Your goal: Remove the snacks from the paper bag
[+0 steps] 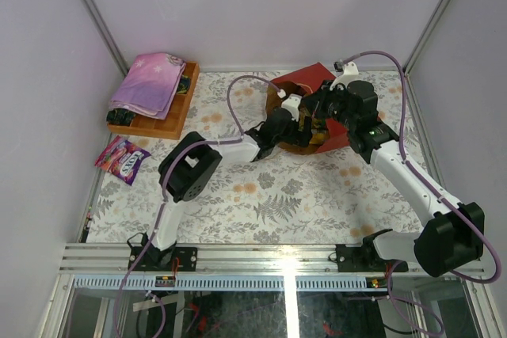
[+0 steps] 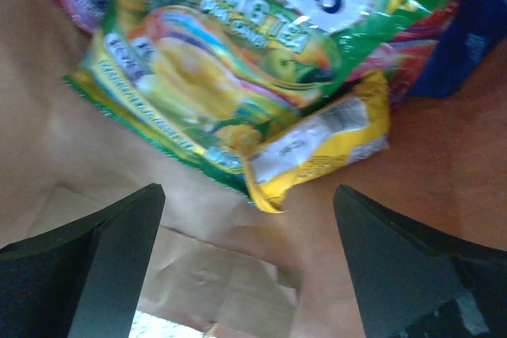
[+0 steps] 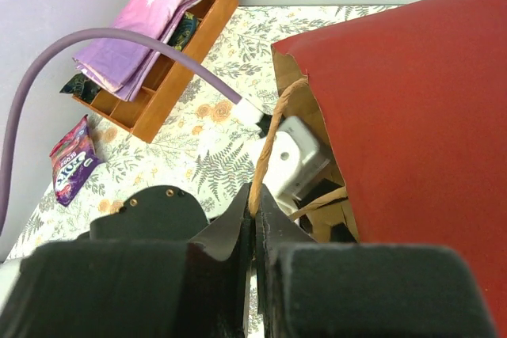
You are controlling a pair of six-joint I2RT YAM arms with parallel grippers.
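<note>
The red paper bag point(image 1: 342, 138) lies on its side at the back centre-right. My left gripper is open at the bag's mouth, over snack packs: a green candy pack point(image 2: 207, 69), a yellow pack point(image 2: 317, 144) and blue and red packs behind. Nothing is between its fingers in the left wrist view. My right gripper is shut at the bag's upper edge, where the twisted paper handle point(image 3: 265, 152) runs down to its fingertips.
A purple snack pack point(image 1: 120, 160) lies at the left. A wooden tray point(image 1: 170, 124) with a folded lilac cloth point(image 1: 146, 81) stands back left. The front middle is clear.
</note>
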